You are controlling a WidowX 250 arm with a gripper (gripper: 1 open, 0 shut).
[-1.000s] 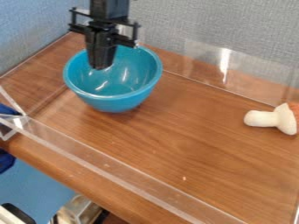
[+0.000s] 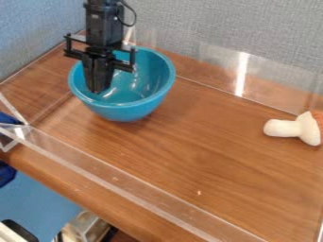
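Observation:
My gripper [image 2: 98, 74] hangs down into the left part of a teal bowl [image 2: 139, 95] on the wooden table, its fingertips inside the bowl near the left wall. The fingers look shut, and I see nothing held between them, though the bowl and the black housing make this hard to see. At the right lies a white toy [image 2: 288, 129] with an orange end, apart from the bowl.
Clear barriers run along the back and front-left of the table. A blue object [image 2: 8, 121] sits at the left edge. The middle and front of the table are free.
My gripper has moved left and down into the bowl over the last second. The bowl and white toy look unmoved.

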